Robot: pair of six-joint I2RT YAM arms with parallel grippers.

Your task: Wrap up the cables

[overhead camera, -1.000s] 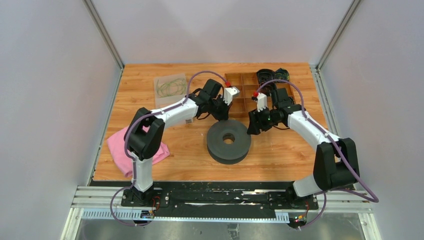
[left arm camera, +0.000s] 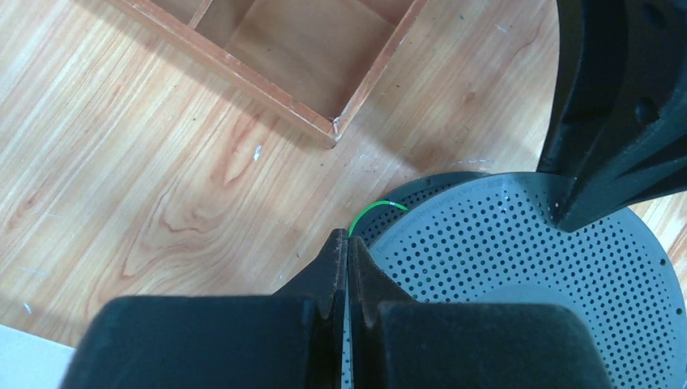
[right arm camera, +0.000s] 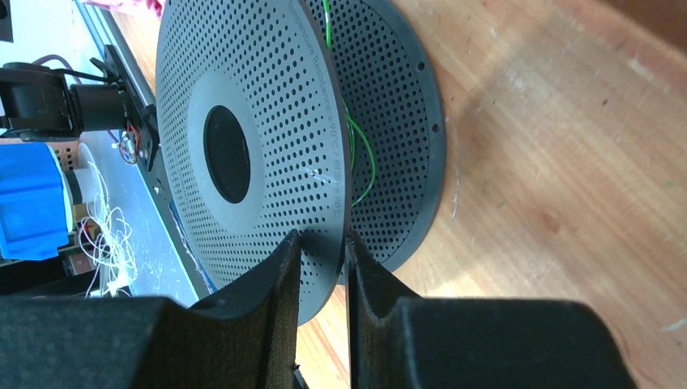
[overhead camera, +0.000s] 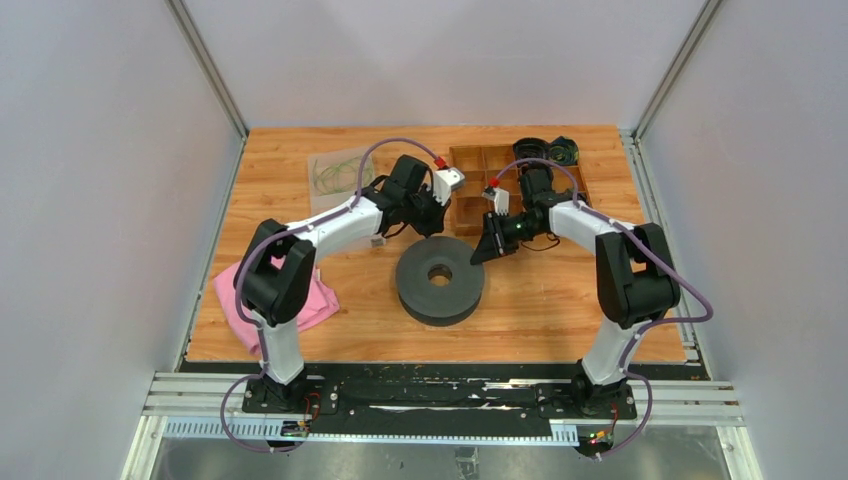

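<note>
A grey perforated spool (overhead camera: 418, 275) (left arm camera: 502, 251) (right arm camera: 275, 162) stands in the middle of the table, with green cable (left arm camera: 374, 207) (right arm camera: 364, 146) between its two discs. My left gripper (overhead camera: 432, 228) is shut at the spool's back rim; the green cable is between its fingertips. My right gripper (overhead camera: 480, 255) is shut on the spool's upper disc at its right rim, beside the cable.
A wooden compartment box (overhead camera: 470, 170) (left arm camera: 324, 121) with black coils stands at the back right. A bag of green cable (overhead camera: 340, 175) lies back left, a pink cloth (overhead camera: 305, 315) front left. The front right of the table is clear.
The spool has moved left, and my right gripper has moved left with it, its arm straightening. My left gripper has shifted slightly left as well.
</note>
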